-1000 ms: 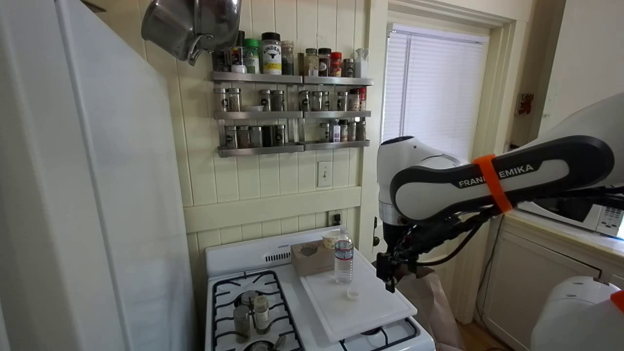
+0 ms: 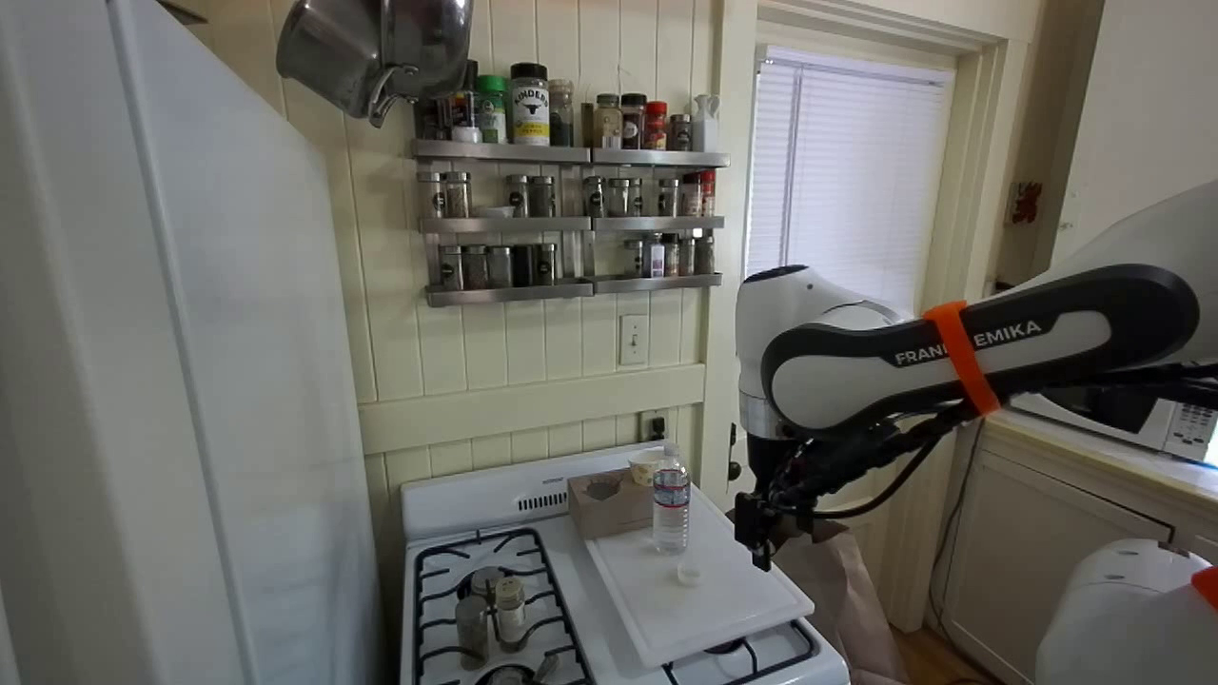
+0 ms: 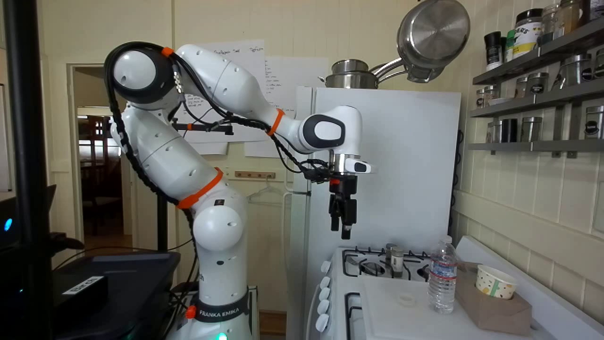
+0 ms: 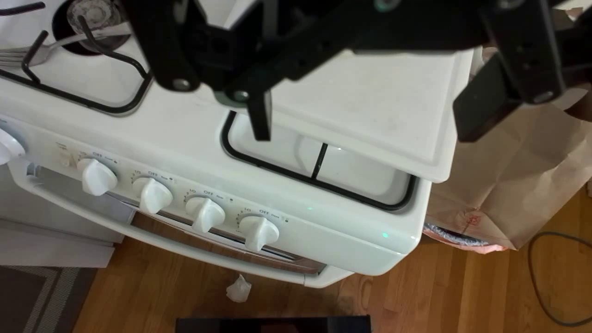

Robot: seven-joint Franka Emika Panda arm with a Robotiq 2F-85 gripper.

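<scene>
My gripper is open, its two black fingers far apart and only the stove's surface visible between them. In exterior view 2 the gripper (image 3: pixel 340 229) points down, well above the stove's front. A clear water bottle (image 2: pixel 671 508) stands upright on the white board (image 2: pixel 719 607), and a small pale ring or lid (image 2: pixel 688 576) lies near it. Behind the bottle is a brown cardboard box (image 3: pixel 491 309) with a patterned paper cup (image 3: pixel 496 281) in its top. Two spice jars (image 2: pixel 510 611) stand on the left burner grate; a fork (image 4: pixel 52 45) lies there too.
The wall shelves (image 2: pixel 509 293) hold many spice jars. Pans (image 3: pixel 433 37) sit atop the fridge (image 3: pixel 390 170), one jutting out. A paper bag (image 4: pixel 499 172) stands right of the stove. Knobs (image 4: pixel 206 214) line the stove's front. Most of the board's front half is bare.
</scene>
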